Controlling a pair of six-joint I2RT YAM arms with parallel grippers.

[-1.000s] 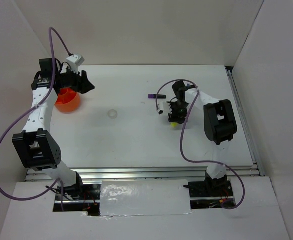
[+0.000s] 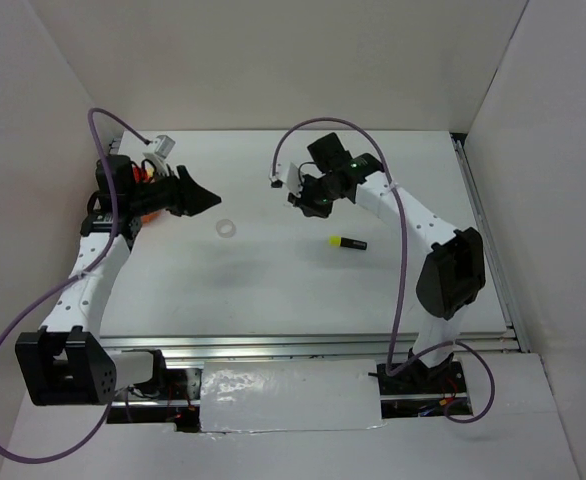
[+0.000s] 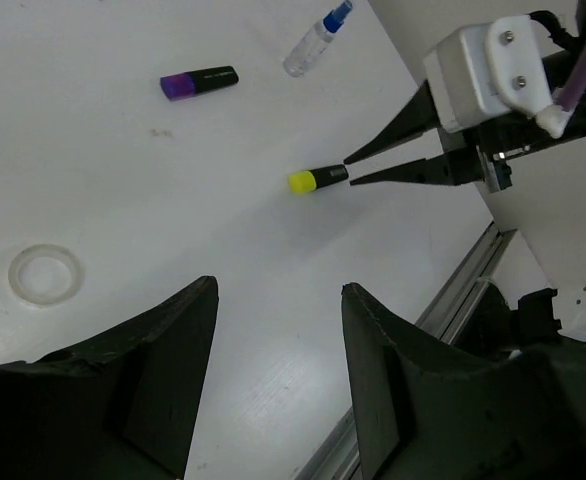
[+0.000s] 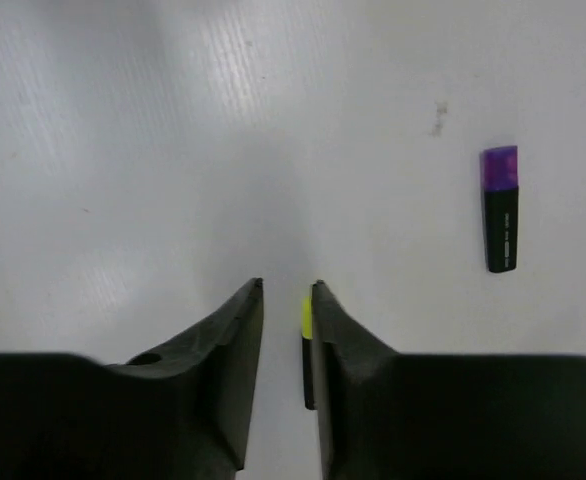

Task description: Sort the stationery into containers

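A yellow-and-black highlighter lies on the white table; in the right wrist view it is partly behind the fingertips. A purple-and-black highlighter lies farther back, also visible in the right wrist view. A clear bottle with blue cap stands near it. My right gripper is part open above and beside the yellow highlighter, nothing seen between its fingers. My left gripper is open and empty over the left side. An orange container is mostly hidden under the left arm.
A clear ring lies left of centre. Walls border the table at both sides and back, and a metal rail runs along the front edge. The table's middle is clear.
My right gripper has risen and moved left, uncovering the yellow highlighter and covering the purple one in the top view. My left gripper has moved right and toward the front.
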